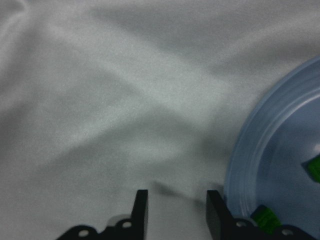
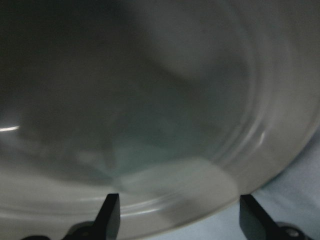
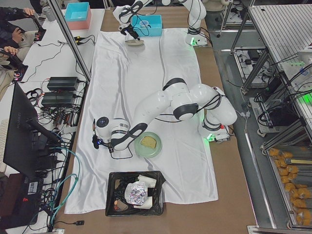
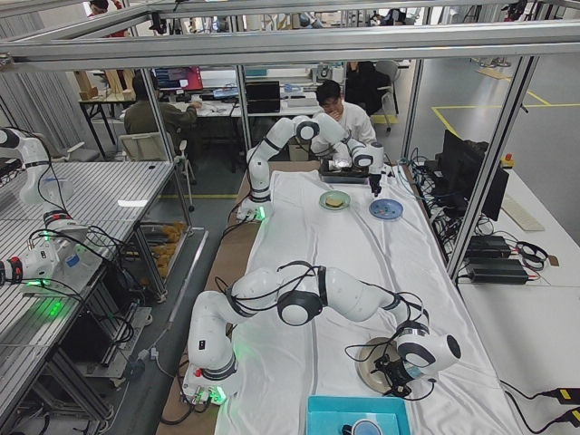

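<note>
My left gripper stands open over the white cloth at the edge of a blue plate (image 4: 386,208), which holds small green pieces (image 1: 266,218). A green plate (image 3: 148,152) with a yellow slice (image 3: 148,141) lies beside it. My right gripper is open low over a pale grey plate (image 2: 200,110), near its rim, with nothing between its fingers.
A black lined bin (image 3: 112,192) with foil and white packages stands at one end of the cloth. A blue tray (image 4: 358,408) with a mug stands at the other. The middle of the cloth is clear.
</note>
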